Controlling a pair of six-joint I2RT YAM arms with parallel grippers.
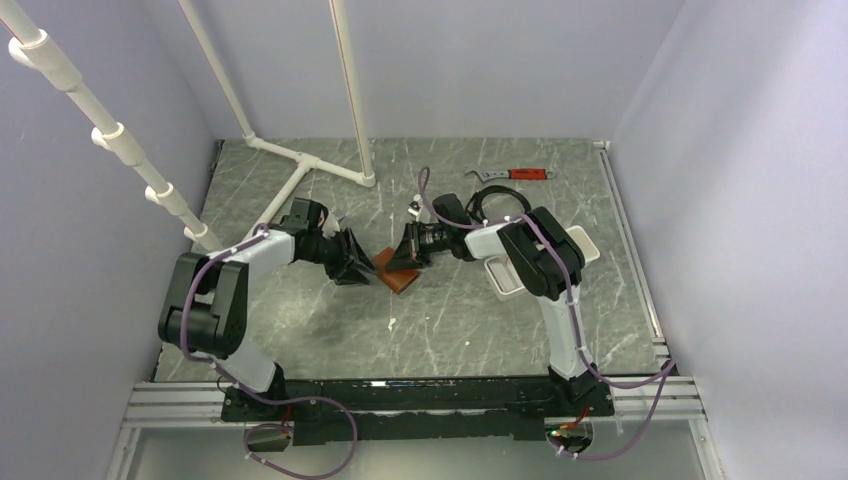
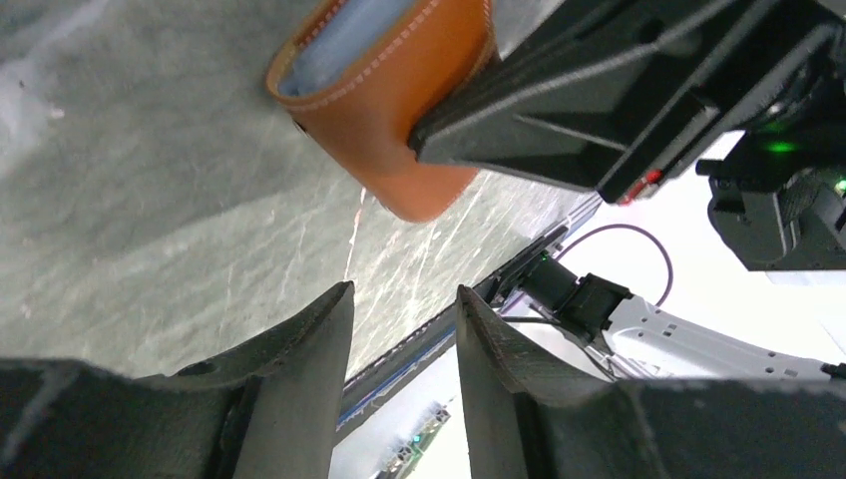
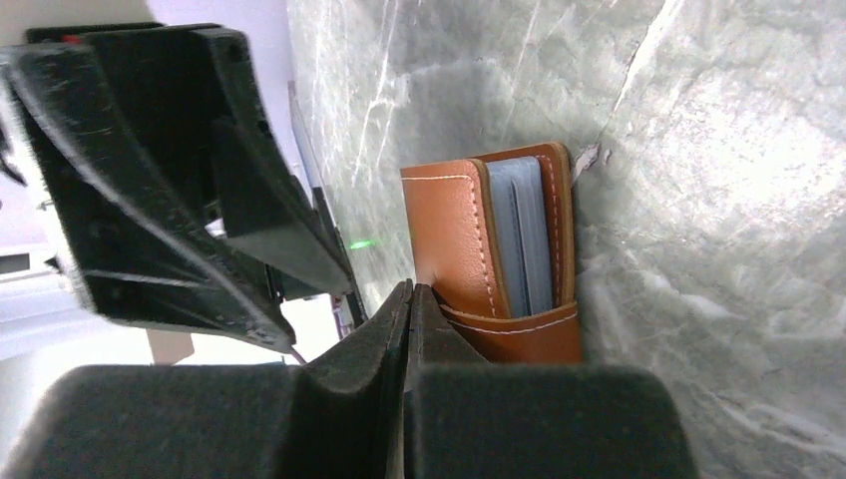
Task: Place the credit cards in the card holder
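The brown leather card holder lies on the marble table between both grippers; in the right wrist view its stitched pocket holds bluish-grey cards inside. My right gripper is shut, its tips at the holder's side; in the left wrist view its black body overlaps the holder. My left gripper is part open just left of the holder, with nothing between its fingers.
White trays sit at the right, partly under the right arm. An orange-handled tool and black coil lie at the back right. White pipes stand at the back left; the front table is clear.
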